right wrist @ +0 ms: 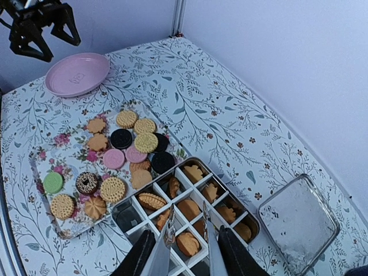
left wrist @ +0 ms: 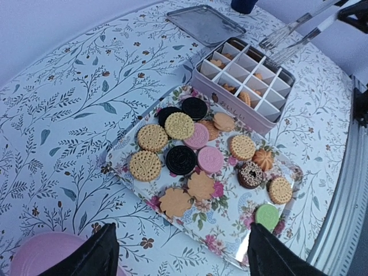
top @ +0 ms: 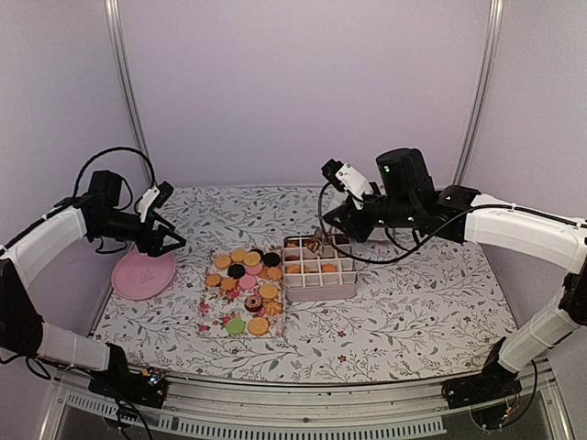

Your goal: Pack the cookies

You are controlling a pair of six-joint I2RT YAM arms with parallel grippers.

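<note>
Inside the divided pink box (left wrist: 230, 106), several cookies lie in the compartments, among them brown cookies (right wrist: 188, 244). Metal tongs (left wrist: 299, 46), gripped by my right gripper (top: 344, 229), hang above the box with their arms apart. Nothing shows between the tong tips in the left wrist view. Many loose cookies lie on the flowered tray (left wrist: 230, 241): black (left wrist: 181, 160), pink (left wrist: 210, 159), tan (left wrist: 145, 165), flower-shaped (left wrist: 175, 202), a sprinkled ring (left wrist: 250, 175) and a green one (left wrist: 267, 216). My left gripper is open and empty, its fingers well apart.
A pink plate (top: 144, 275) lies under the left gripper. Behind the box is an empty metal tray. A dark cup (left wrist: 244, 6) stands at the back. The patterned cloth is bare in front of the box.
</note>
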